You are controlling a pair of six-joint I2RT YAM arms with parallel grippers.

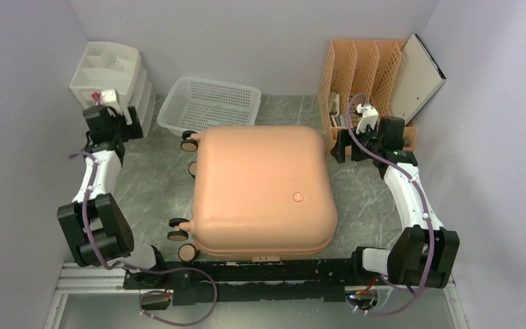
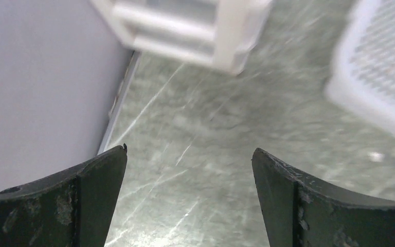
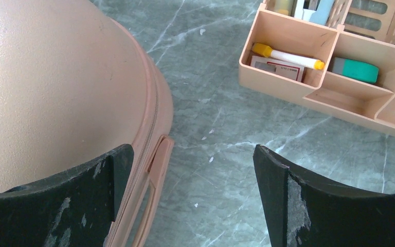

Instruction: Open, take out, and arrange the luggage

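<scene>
A peach suitcase [image 1: 257, 185] lies closed on the grey floor in the middle, wheels to the left. My left gripper is open and empty over bare floor at the suitcase's left, in front of the white drawer unit [image 1: 106, 68]. My right gripper stands open beside the suitcase's right side; the right wrist view shows the zipper seam and a side handle [image 3: 158, 167] near the left finger, with floor between the fingers.
A white mesh basket [image 1: 209, 103] sits behind the suitcase. At back right are a peach organizer [image 1: 346, 65] with pens and small items, and a white board [image 1: 414, 79] leaning beside it. Walls close in on both sides.
</scene>
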